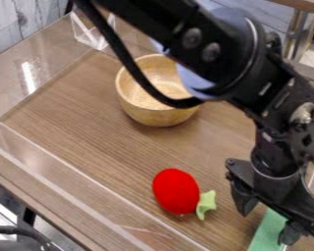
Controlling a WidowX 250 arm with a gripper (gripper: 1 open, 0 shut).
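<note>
The black gripper (267,204) hangs low at the right, its fingers open over a green flat object (269,234) at the lower right edge, which it partly hides. Left of the gripper lies a red round object with a light green leafy end (176,191), apart from the fingers. A tan bowl (136,106) sits at the upper middle, partly behind the arm.
The wooden table (81,137) is clear at the left and middle. Its edge runs along the lower left, with cables beyond it. A wall stands at the upper left.
</note>
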